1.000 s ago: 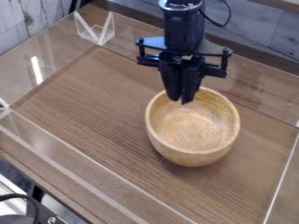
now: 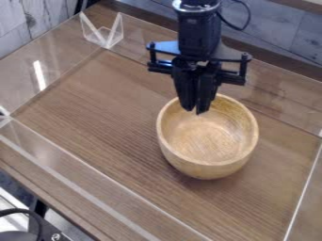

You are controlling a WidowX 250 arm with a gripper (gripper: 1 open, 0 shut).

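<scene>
A pale tan bowl (image 2: 206,141) sits on the wooden table (image 2: 88,132), right of centre. The dark robot gripper (image 2: 194,99) hangs pointing down over the back rim of the bowl, its fingertips near the bowl's opening. Whether anything is between the fingers, and how far apart they stand, is unclear from this view.
The table is clear to the left and in front of the bowl. Its left edge and a wall bound the area at the upper left. A small clear V-shaped plastic piece (image 2: 104,30) stands at the back left. A dark cable shows at the bottom left corner.
</scene>
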